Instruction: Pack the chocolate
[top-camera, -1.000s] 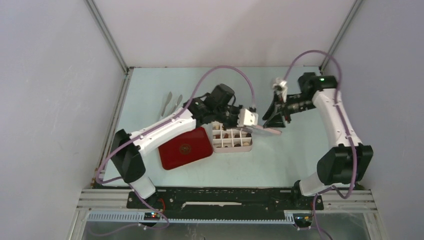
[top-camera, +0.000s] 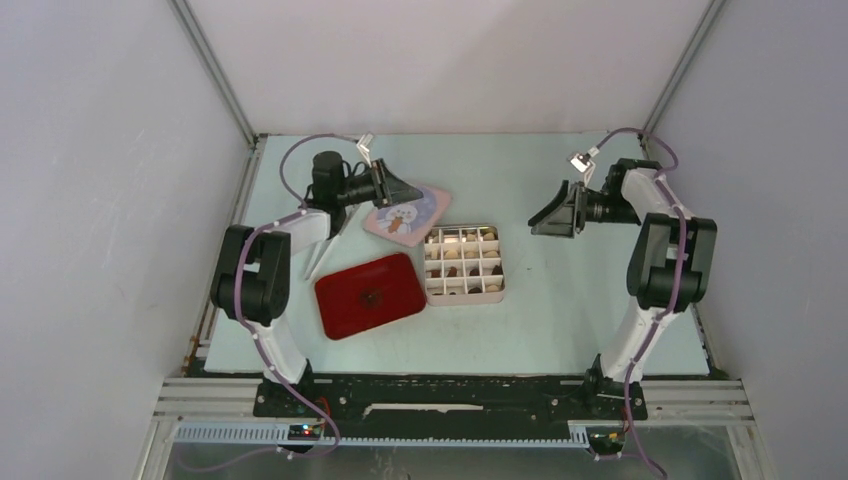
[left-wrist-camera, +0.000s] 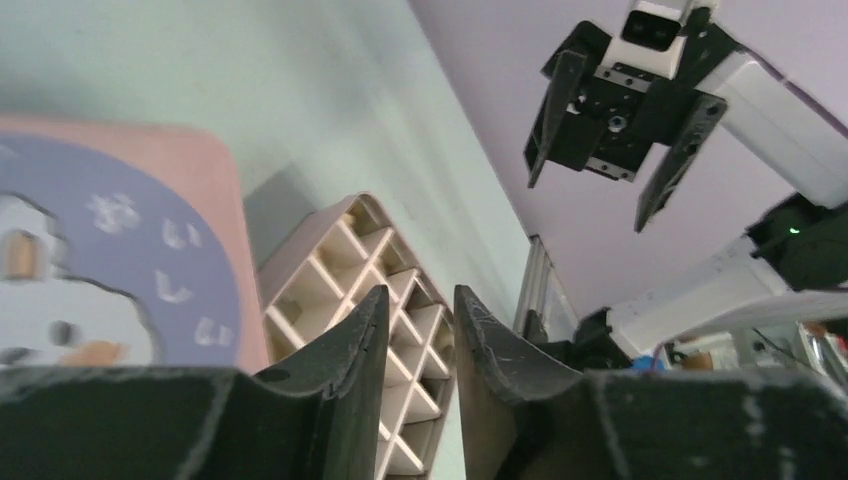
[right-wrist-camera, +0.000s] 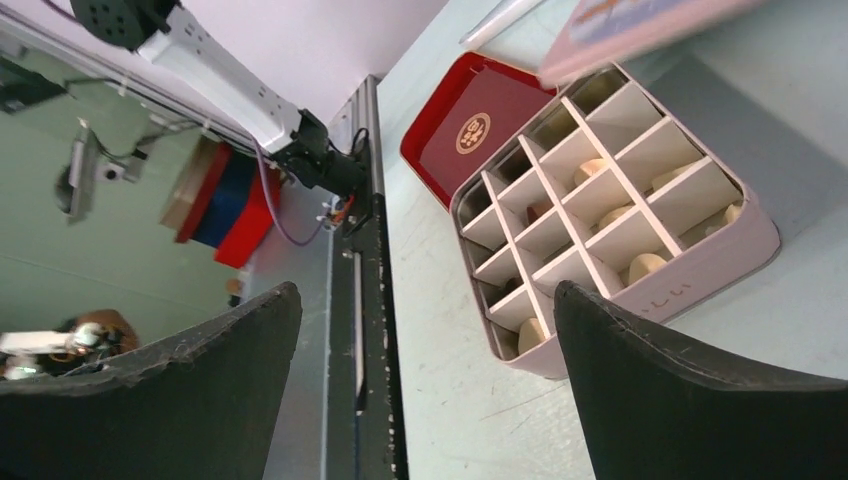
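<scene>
The pink chocolate box (top-camera: 463, 298) stands open at the table's middle, its white dividers (right-wrist-camera: 615, 180) holding chocolates in several compartments. Its lid (top-camera: 425, 205), with a rabbit picture, is off to the upper left of the box; in the left wrist view the lid (left-wrist-camera: 120, 240) is blurred. My left gripper (top-camera: 395, 190) is above the lid's edge; its fingers show part open, with nothing seen between them. My right gripper (top-camera: 555, 212) hangs open and empty to the right of the box, with the compartments below it in the right wrist view.
A red tray (top-camera: 350, 310) lies left of the box. Thin light utensils (top-camera: 330, 245) lie behind it, partly hidden by the left arm. The table is clear to the right, front and back of the box.
The lid has moved from the air at the box's right side to its upper left; the compartments were already uncovered. My left gripper has drawn back leftward.
</scene>
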